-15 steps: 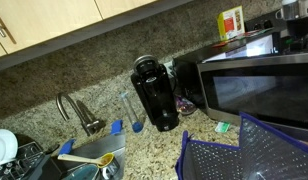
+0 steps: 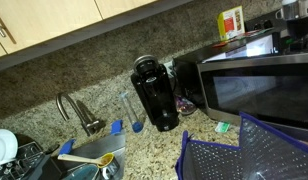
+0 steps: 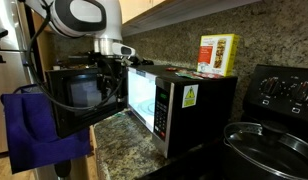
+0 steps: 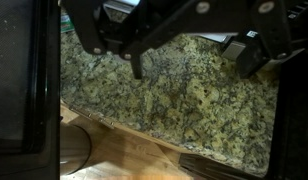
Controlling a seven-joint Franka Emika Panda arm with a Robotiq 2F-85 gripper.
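Observation:
My gripper stands open above the speckled granite counter, its two dark fingers (image 4: 134,62) apart and only counter visible between them. In exterior view 2 the white and black arm (image 3: 89,20) reaches in beside the microwave (image 3: 181,110); the fingertips are hard to make out there. The microwave's door (image 3: 86,98) hangs open, and its cavity (image 3: 142,98) is lit, with no item clearly visible inside. From exterior view 1 the door (image 2: 259,93) shows at the right. Whether the gripper touches the door cannot be told.
A black coffee maker (image 2: 157,94) stands on the counter left of the microwave. A yellow and red box (image 3: 216,56) sits on top of the microwave. Beside it on the stove is a lidded pan (image 3: 272,150). Further left lies the sink with its faucet (image 2: 82,115).

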